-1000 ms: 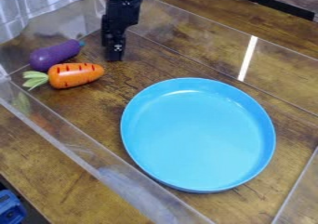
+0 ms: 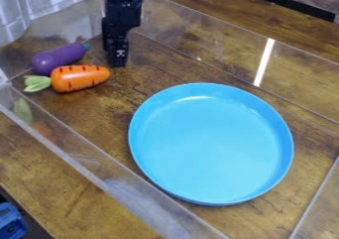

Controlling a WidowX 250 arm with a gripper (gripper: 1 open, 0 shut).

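Note:
My dark gripper [image 2: 115, 51] points down at the back of the wooden table, right of the purple eggplant [image 2: 58, 58]; whether its fingers are open or shut is too dark to tell. An orange carrot [image 2: 79, 78] with a green top lies in front of the eggplant. A large, empty blue plate [image 2: 211, 144] occupies the front right.
Clear panels edge the work area [image 2: 225, 64] at the left, right and front. Bare wood lies behind the plate. A blue object [image 2: 10, 223] is partly visible at the lower left corner.
The gripper has shifted slightly down and left. The carrot and eggplant look almost unmoved.

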